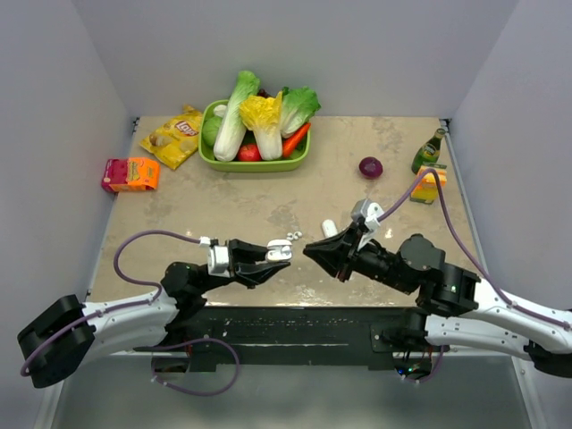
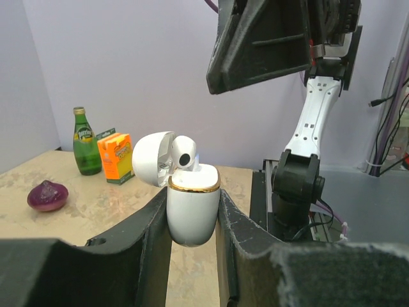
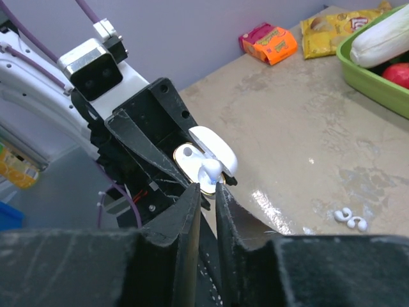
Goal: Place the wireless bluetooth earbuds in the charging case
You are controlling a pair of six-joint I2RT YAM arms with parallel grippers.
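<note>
My left gripper is shut on the white charging case, held upright with its lid open; a white earbud shows inside it. My right gripper is just to the right of the case, facing it, its fingertips close together; whether they are apart is unclear. Small white earbud pieces lie on the table behind the case. A white object lies behind my right gripper, partly hidden.
A green basket of vegetables stands at the back, with snack packs at the left. An onion, a bottle and a juice carton are at the back right. The middle of the table is mostly clear.
</note>
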